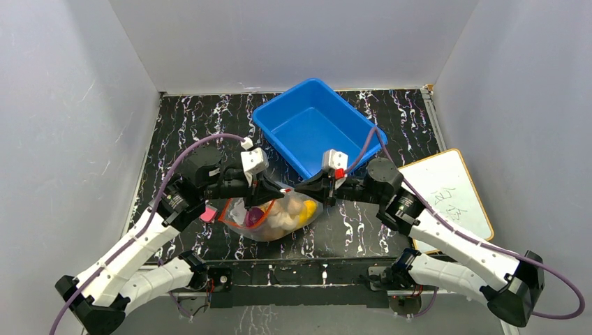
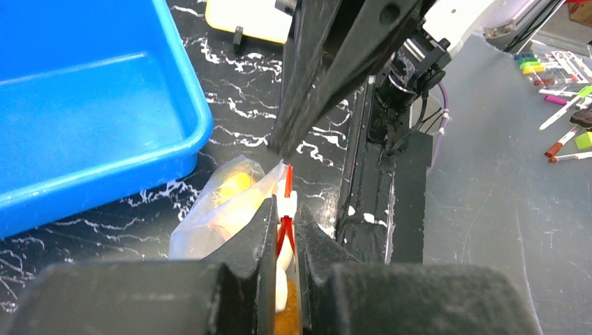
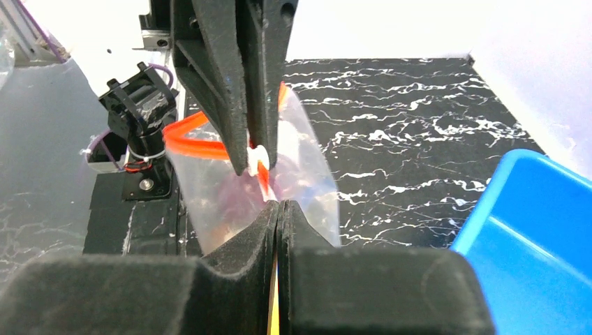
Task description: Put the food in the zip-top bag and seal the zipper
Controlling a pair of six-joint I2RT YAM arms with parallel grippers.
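Observation:
The clear zip top bag [image 1: 279,225] sits on the black marbled table below both grippers, with food [image 1: 292,213] inside: a purple piece, pale pieces and a yellow one. Its orange-red zip [image 3: 195,147] spreads apart toward the left end. My left gripper [image 1: 282,192] is shut on the white zip slider [image 2: 287,205], which pokes out of its fingertips with the red zip strip. Facing it closely, my right gripper [image 1: 297,188] is shut. The bag's zip end reaches up to its fingertips [image 3: 296,215]; whether thin film lies between them I cannot tell.
Just behind the bag is an empty blue bin [image 1: 314,82]. A whiteboard [image 1: 447,199] leans at the right, and a small pink block [image 1: 209,214] lies left of the bag. Open table lies to the bag's right.

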